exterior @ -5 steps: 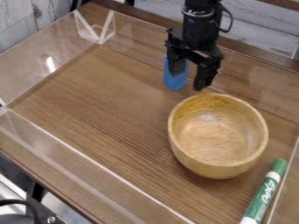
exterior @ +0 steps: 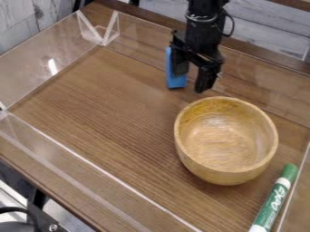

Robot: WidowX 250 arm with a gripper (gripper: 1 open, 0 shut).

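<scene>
A black gripper [exterior: 191, 71] hangs over the back middle of the wooden table, open, its fingers around or beside an upright blue block [exterior: 172, 71]. The block is partly hidden by the gripper; whether the fingers touch it is hard to tell. In front and to the right sits an empty yellow bowl [exterior: 227, 141].
A green and white tube [exterior: 275, 199] lies at the front right. Clear plastic walls edge the table [exterior: 97, 136] at the left and back. The left and middle of the tabletop are otherwise clear.
The gripper has shifted slightly left and down toward the blue block, which now appears a little further left.
</scene>
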